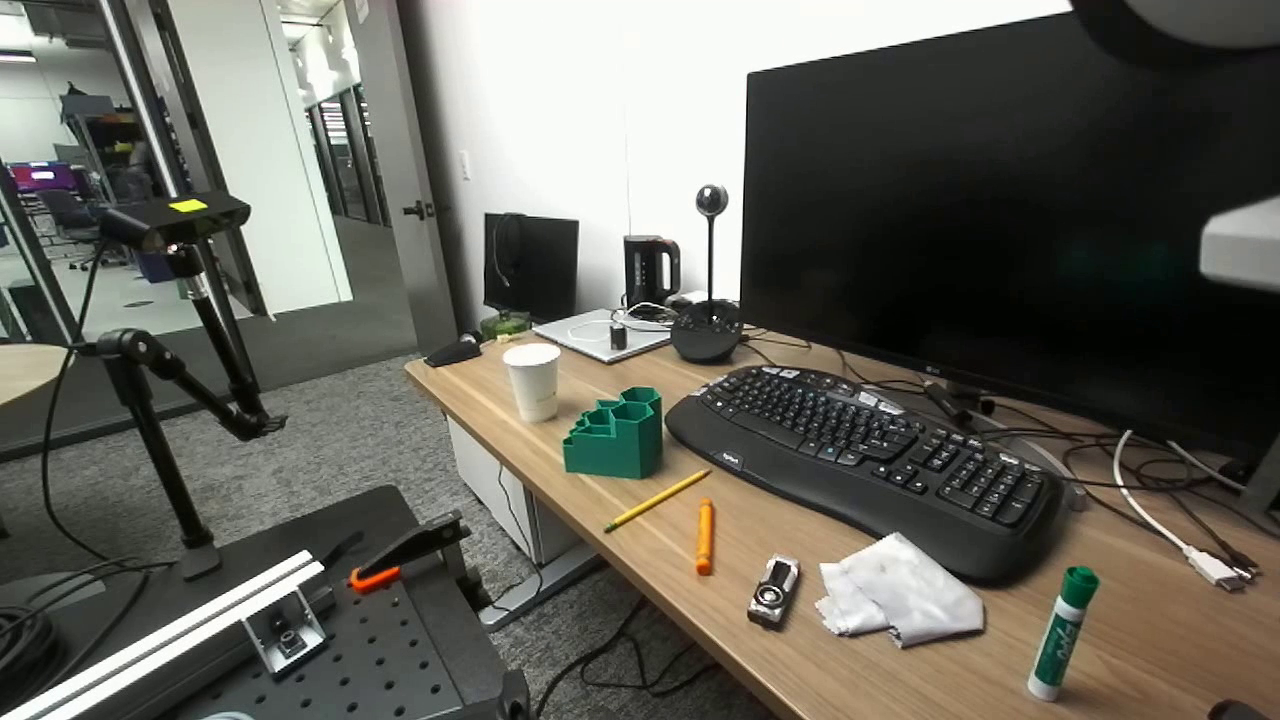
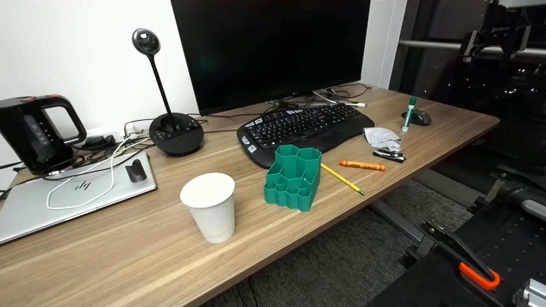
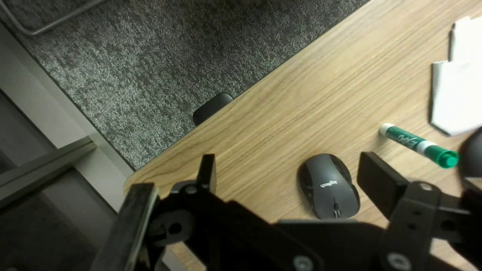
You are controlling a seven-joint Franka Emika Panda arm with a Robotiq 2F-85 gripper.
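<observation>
In the wrist view my gripper is open, its fingers wide apart with nothing held between them. A black and grey computer mouse (image 3: 328,187) shows on the desk below the gap. To its right is a green and white marker (image 3: 418,146), which stands upright, cap up, in exterior view 1. My gripper hangs high at the top right of exterior view 2, well above the desk. A green stepped organizer (image 2: 292,179) is near the front edge, between a white paper cup (image 2: 210,204) and a yellow pencil (image 2: 341,178).
An orange crayon (image 1: 705,536), a nail clipper (image 1: 774,590) and a crumpled white cloth (image 1: 902,590) lie along the front. Behind them are a black keyboard (image 1: 870,462), a large monitor (image 1: 996,228) and loose cables. Bare wood surrounds the mouse.
</observation>
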